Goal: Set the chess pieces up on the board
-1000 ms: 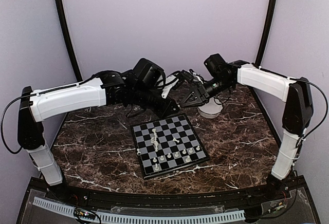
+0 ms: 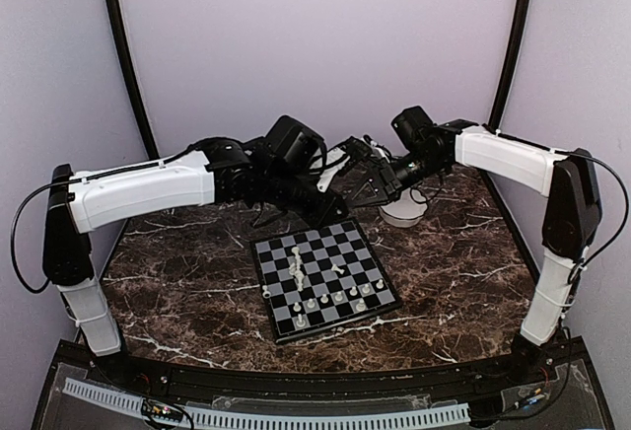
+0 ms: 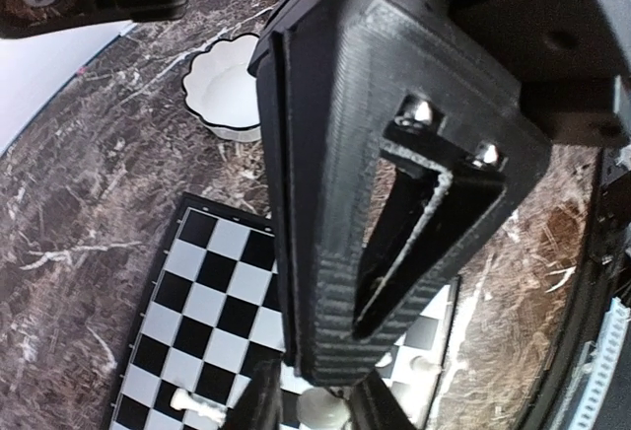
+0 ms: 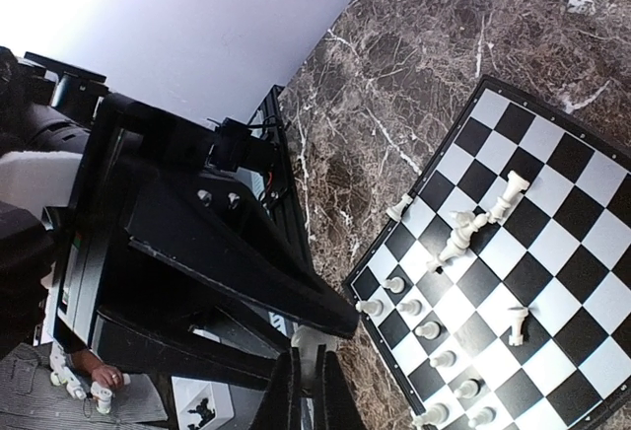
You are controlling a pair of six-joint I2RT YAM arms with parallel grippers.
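The chessboard carries standing white pieces along the near rows and several lying pieces in the middle. Both grippers hang close together above the board's back. My left gripper points downward; my right gripper reaches toward it from the right. In the right wrist view a pale piece is between the fingertips where the two grippers meet, and in the left wrist view a white piece shows just below the fingers. Which gripper grips it is unclear, as the fingers overlap.
A white scalloped bowl stands behind the board at the right, below my right arm. The marble tabletop is clear to the left and right of the board.
The left arm has shifted slightly rightward and down, and the right arm slightly down. The board and pieces on it are unchanged.
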